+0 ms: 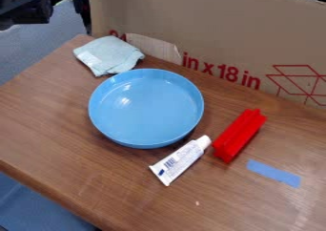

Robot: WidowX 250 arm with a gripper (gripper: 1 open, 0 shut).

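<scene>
A blue plate [145,106] lies in the middle of the wooden table [64,130]. A white toothpaste tube [178,161] lies at the plate's lower right, with a red box-like object [238,134] to its right. A folded pale cloth [109,53] sits behind the plate on the left. Dark parts of my arm show at the top-left edge, above and beyond the cloth; whether the gripper's fingers are open or shut cannot be made out.
A large cardboard box [230,34] stands along the back of the table. A strip of blue tape [273,174] is on the right. The table's left and front left are clear, ending at an edge.
</scene>
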